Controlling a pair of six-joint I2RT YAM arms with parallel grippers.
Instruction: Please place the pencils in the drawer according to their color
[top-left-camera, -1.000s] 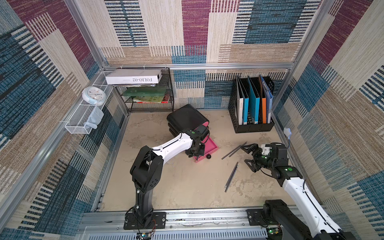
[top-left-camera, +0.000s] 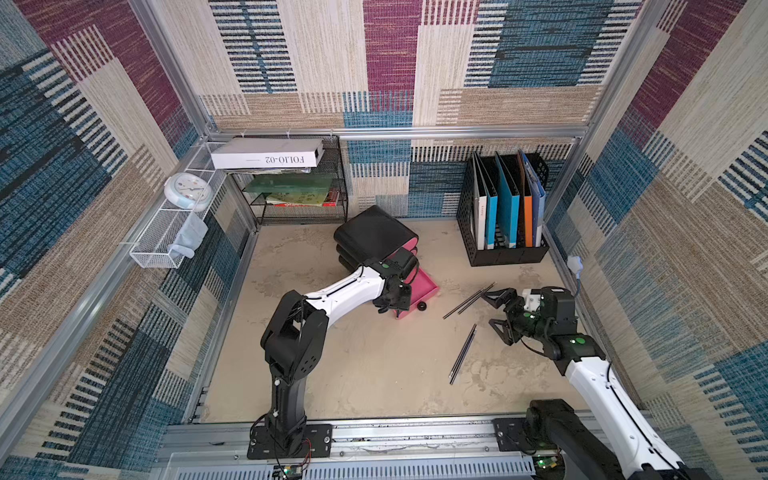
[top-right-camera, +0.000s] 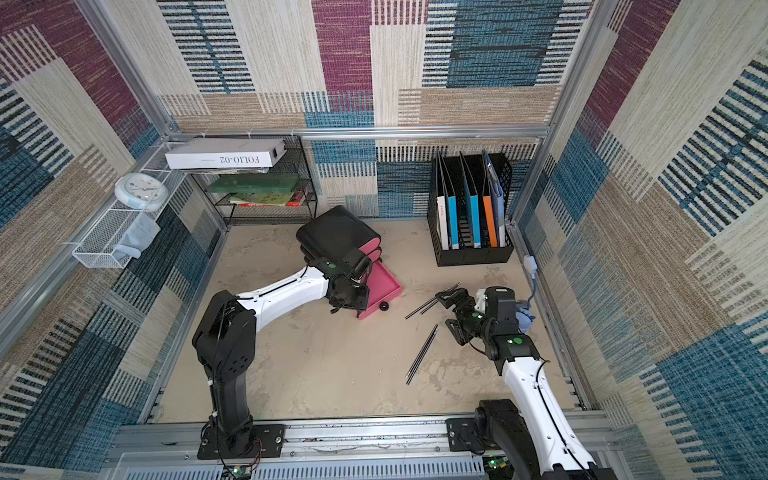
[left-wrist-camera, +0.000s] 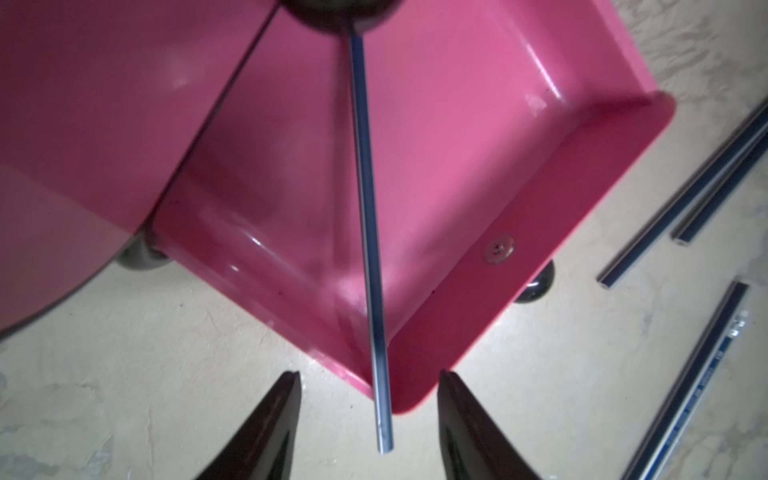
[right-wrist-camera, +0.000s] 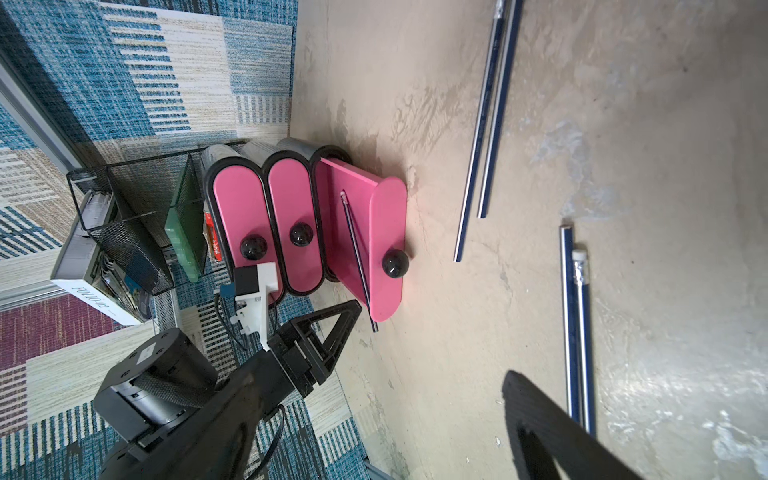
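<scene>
The bottom pink drawer (left-wrist-camera: 448, 144) of the black cabinet (top-left-camera: 372, 230) is pulled out. A dark blue pencil (left-wrist-camera: 369, 232) rests tilted in it, one end sticking out past the front corner in the left wrist view. My left gripper stands open there, its fingers on either side of the projecting end, gripping nothing. Two pencils (right-wrist-camera: 484, 120) lie together on the table, and another pair (right-wrist-camera: 571, 320) lies apart from them. In the right wrist view, my right gripper is open and empty, to the right of the pencils in the top views.
A black file holder (top-left-camera: 504, 254) with folders stands at the back right. A wire shelf (top-left-camera: 344, 172) with papers is at the back left. The front of the table is clear, as is its left side.
The drawer and its knob have shifted slightly right and backward since a second ago. My left arm has moved slightly; the right arm and loose pencils have stayed put.
</scene>
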